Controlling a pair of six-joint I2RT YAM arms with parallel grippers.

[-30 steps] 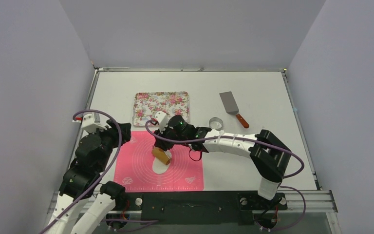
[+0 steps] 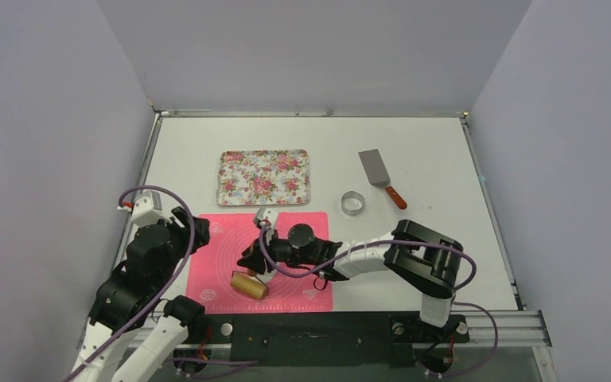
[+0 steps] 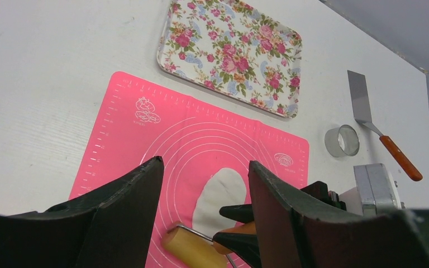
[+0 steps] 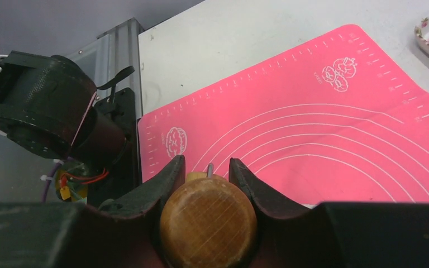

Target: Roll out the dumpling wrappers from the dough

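A pink mat [image 2: 215,263] holds a flattened white oval of dough [image 3: 215,195], partly hidden by my right arm. Across its near end lies a wooden roller [image 2: 249,285] on a metal frame. My right gripper [image 2: 253,259] is shut on the roller's wooden handle [image 4: 208,220], which fills the space between the fingers. My left gripper [image 2: 189,229] hangs open over the mat's left side, with nothing between its fingers.
A floral tray [image 2: 262,177] lies behind the mat. A metal ring cutter [image 2: 352,203] and a spatula [image 2: 374,167] with a wooden handle lie to the right. The back and right of the table are mostly clear.
The right gripper and roller have moved toward the table's front, from over the middle of the dough to its near end. The left arm has moved slightly.
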